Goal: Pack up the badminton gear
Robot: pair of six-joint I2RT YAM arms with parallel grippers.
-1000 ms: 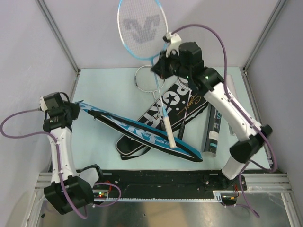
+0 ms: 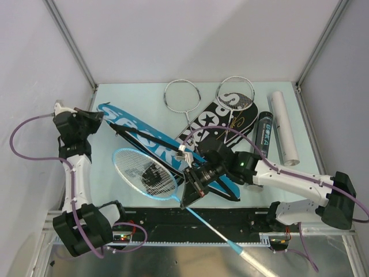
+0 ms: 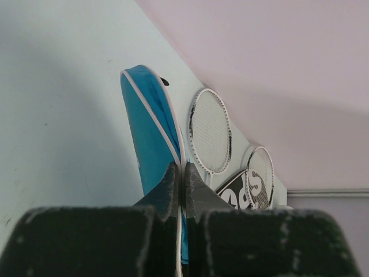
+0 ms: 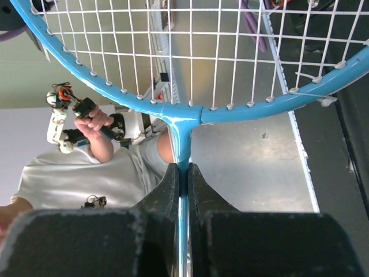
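A long blue racket bag (image 2: 141, 128) with white lettering and black trim lies diagonally across the table. At its far left end, my left gripper (image 2: 102, 113) is shut on the bag's edge; the pinched rim (image 3: 176, 144) runs between the fingers in the left wrist view. My right gripper (image 2: 183, 203) is shut on the shaft of a light-blue racket (image 2: 174, 198), just below its head. That racket's head is over the bag's middle, its white handle (image 2: 256, 264) pointing past the front edge. The shaft (image 4: 183, 153) shows between the fingers in the right wrist view.
Two other rackets, one at the back middle (image 2: 166, 95) and one further right (image 2: 252, 92), lie near a black bag (image 2: 204, 118). A dark tube (image 2: 263, 135) and a white roll (image 2: 284, 130) occupy the right side. Bare table (image 2: 109, 173) shows at the left front.
My right gripper has brought the blue racket down and toward the front, over the bag. The left gripper has shifted slightly right and back with the bag edge, and the bag shows wider.
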